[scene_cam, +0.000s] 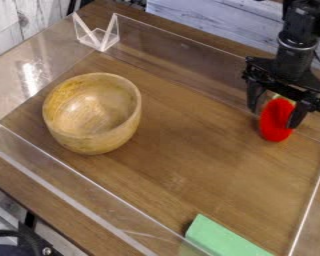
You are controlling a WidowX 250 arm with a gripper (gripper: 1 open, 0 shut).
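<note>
My black gripper (275,100) is at the right of the view, reaching down around a red oval object (275,124), with its fingers at the object's upper part. A small pale green thing behind the red object is mostly hidden by the gripper. Whether the fingers press on the red object cannot be told.
A large wooden bowl (92,112) stands at the left. A green block (226,239) lies at the bottom. A clear V-shaped piece (97,31) is at the top left. The middle of the wooden table (190,170) is clear, with clear edging round it.
</note>
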